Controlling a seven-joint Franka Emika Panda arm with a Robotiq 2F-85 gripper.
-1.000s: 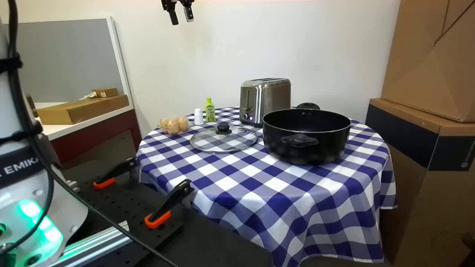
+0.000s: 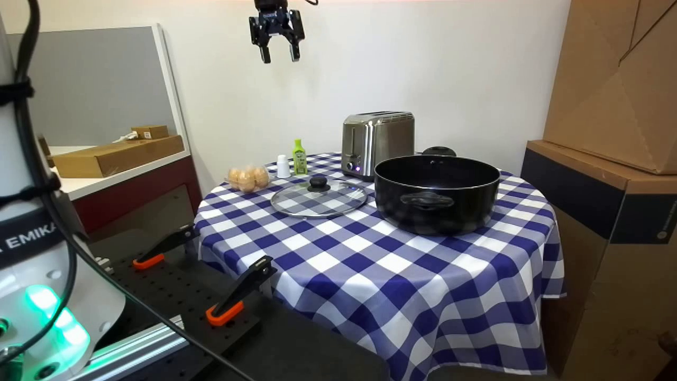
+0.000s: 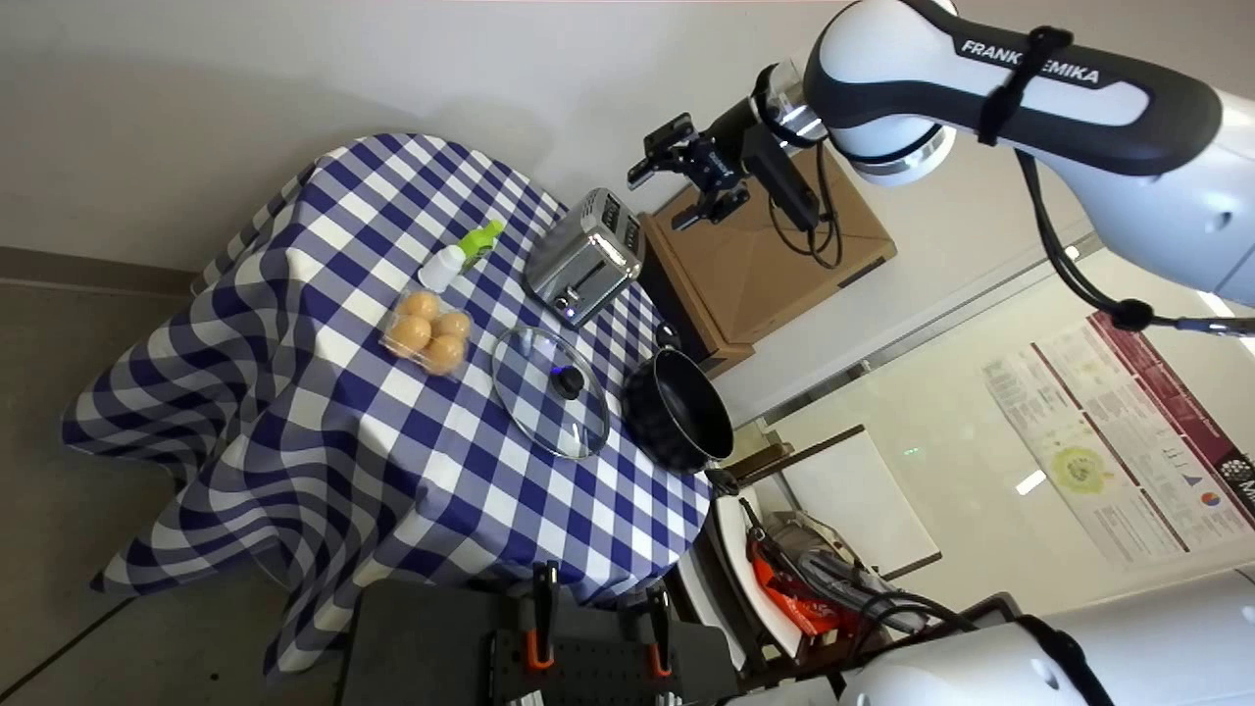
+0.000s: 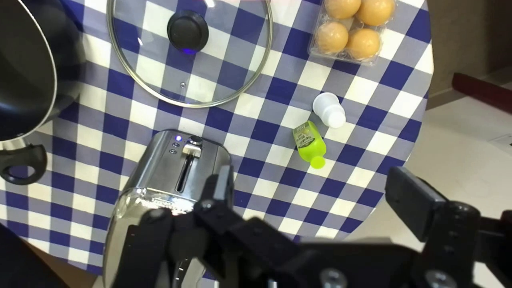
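High above the checked table, my gripper stands open with nothing between its fingers. In the wrist view its dark fingers spread wide over the far edge of the table. A green bottle and a white shaker stand side by side below. The glass lid with its black knob lies flat on the cloth. To its right sits the black pot, uncovered. A steel toaster stands behind the lid and pot. Several eggs in a clear carton rest near the table's left side.
The tablecloth is bare along the front of the table. Cardboard boxes rise at the right, close to the table edge. Two black clamps with orange tips, one of them the nearer clamp, sit on the dark bench in front.
My gripper has come lower and shifted right in the exterior view, and stays open. The things on the table have not moved.
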